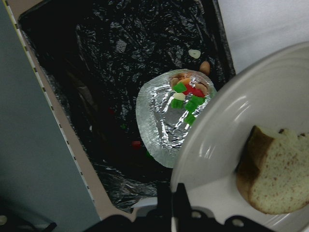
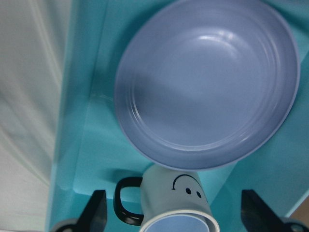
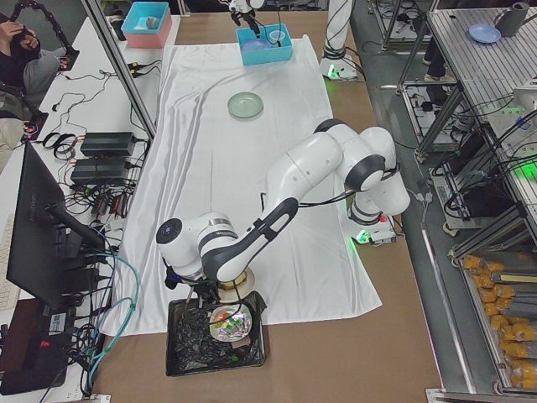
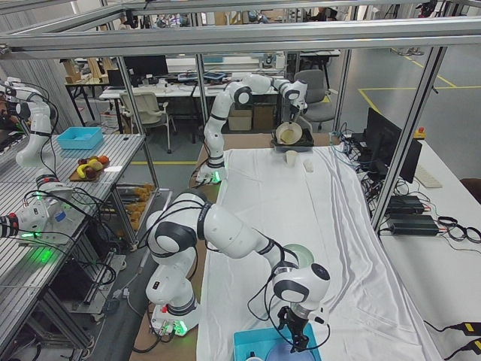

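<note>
My left gripper is shut on the rim of a pale plate (image 1: 207, 183) with a slice of bread (image 1: 270, 179) on it, held over the black-lined tray (image 1: 96, 58). In that tray sits a foil-covered round dish (image 1: 159, 140) with green, red and brown bits. At the far end, my right gripper is open above a blue bin (image 2: 82, 145), which holds a lilac plate (image 2: 203, 87) and a mug standing upright; nothing is held between its fingers.
A green plate (image 3: 245, 104) rests on the white cloth (image 3: 201, 143), which is largely clear in the middle. A pale cup (image 4: 291, 156) and another pale item (image 4: 308, 165) stand near the black tray. Monitors and cables line the side desk.
</note>
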